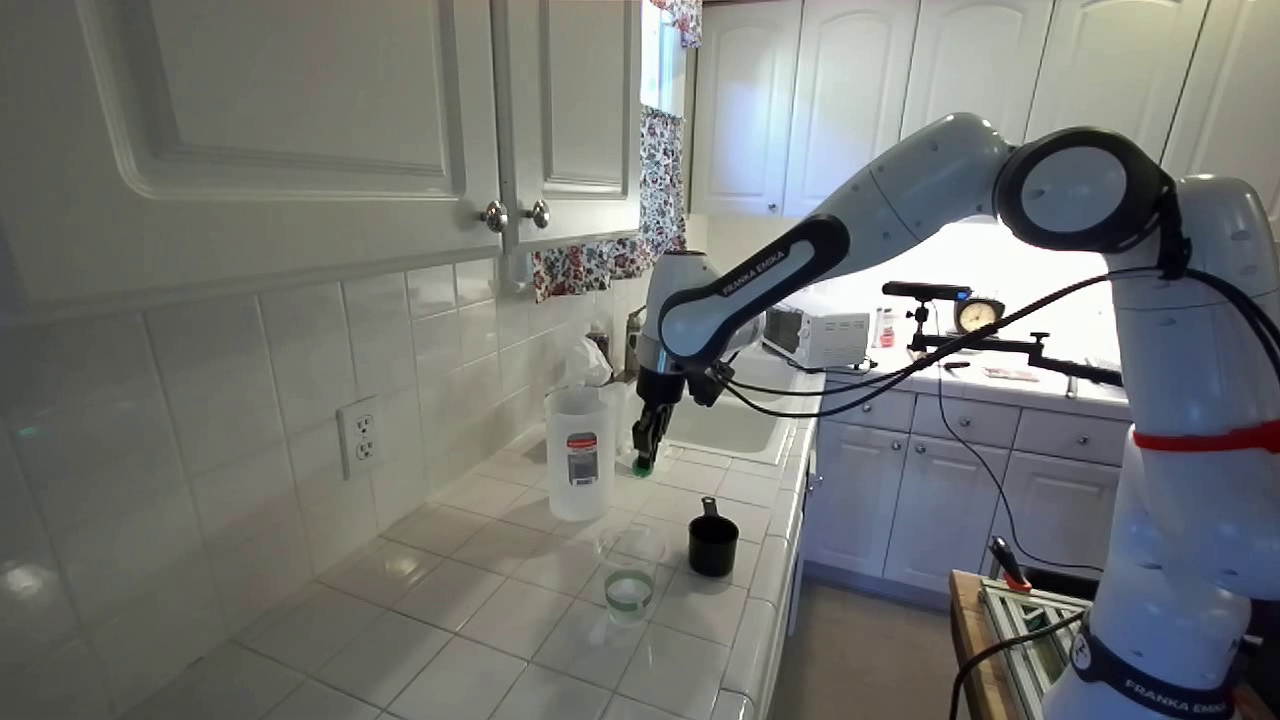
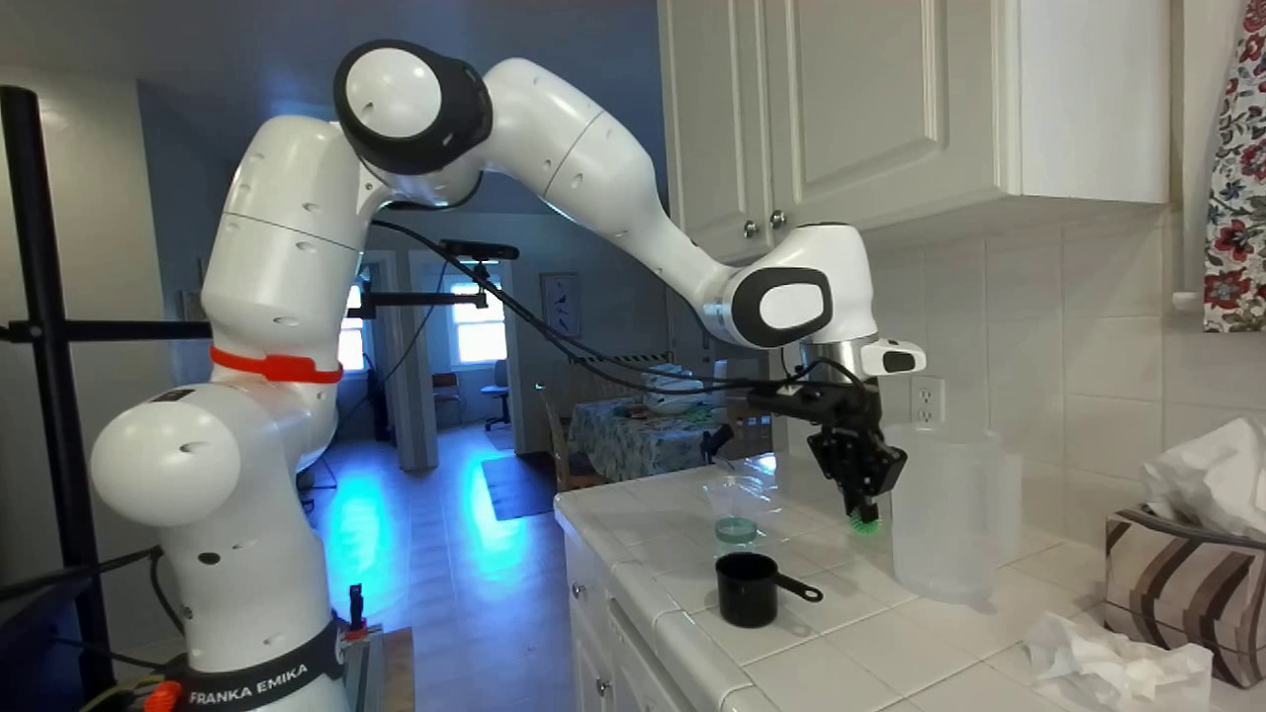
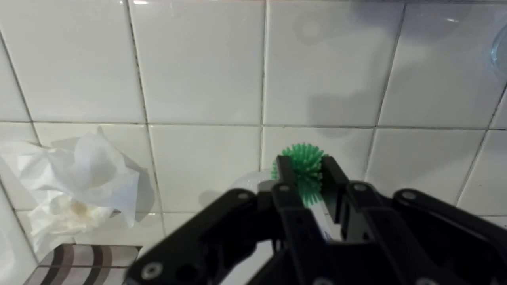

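A green spiky ball [image 3: 306,164] is pinched between the black fingertips of my gripper, which is shut on it. In exterior view 2 my gripper [image 2: 863,510] hangs above the counter beside the tall translucent pitcher [image 2: 946,516], with the green ball [image 2: 865,523] at its tip. The same pitcher [image 1: 566,480] stands left of my gripper [image 1: 645,454] in exterior view 1. A black measuring cup [image 1: 713,546] with a handle rests on the tiles, near a clear cup with a green band [image 1: 627,590].
Crumpled white paper [image 3: 85,175] and a striped tissue box [image 2: 1187,593] lie on the sink side of the pitcher. The sink [image 1: 726,428] opens behind my gripper. Bare counter tiles [image 1: 444,600] stretch along the wall in front.
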